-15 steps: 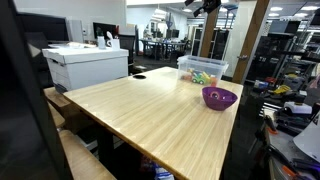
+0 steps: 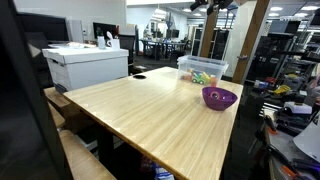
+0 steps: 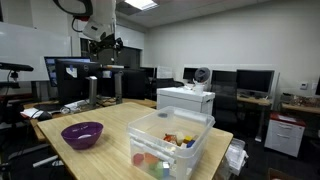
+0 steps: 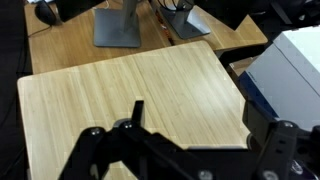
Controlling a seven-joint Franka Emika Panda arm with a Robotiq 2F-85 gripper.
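High above the table, my gripper stands open, its two dark fingers apart and only bare wood visible between them in the wrist view. In exterior view 2 the gripper point(image 3: 101, 43) hangs well over the table, up and to the right of a purple bowl point(image 3: 82, 136). Exterior view 1 has that purple bowl point(image 2: 221, 99) near the right table edge, with something small inside that is hard to make out. A clear plastic bin point(image 3: 172, 133) holds several colourful items point(image 3: 180, 140); their kinds are too small to tell.
The wooden table point(image 2: 150, 105) is mostly bare across its middle. Beyond it stands a white cabinet point(image 2: 90, 69). Monitors on grey stands point(image 4: 117, 28) line the far side in the wrist view. A small dark round hole is set into the table toward its far end.
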